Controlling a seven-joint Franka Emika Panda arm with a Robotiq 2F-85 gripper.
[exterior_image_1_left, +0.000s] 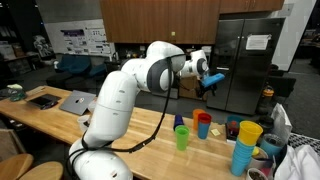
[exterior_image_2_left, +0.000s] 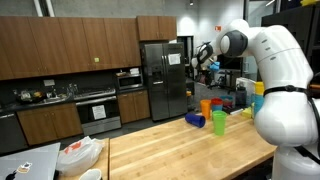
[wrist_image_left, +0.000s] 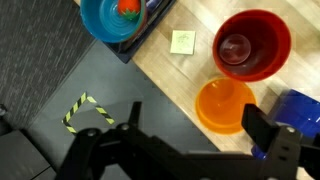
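Note:
My gripper hangs open above the far edge of the table, with nothing between its fingers. Below it in the wrist view, an orange cup (wrist_image_left: 224, 106) stands near that edge. Touching or close beside it is a red cup (wrist_image_left: 268, 62), seen from above with a round shape inside. A dark blue cup (wrist_image_left: 300, 112) shows at the right, partly covered by a finger. Exterior view 2 shows the blue cup (exterior_image_2_left: 195, 119) lying on its side and a green cup (exterior_image_2_left: 219, 125) upright nearer the arm.
A blue bowl (wrist_image_left: 92, 20) with a red item inside and a small pale yellow square (wrist_image_left: 183, 42) lie near the red cup. Stacked blue cups (exterior_image_1_left: 242, 157) and yellow cups (exterior_image_1_left: 251, 131) crowd one side. The opposite table half (exterior_image_2_left: 150, 155) is largely clear.

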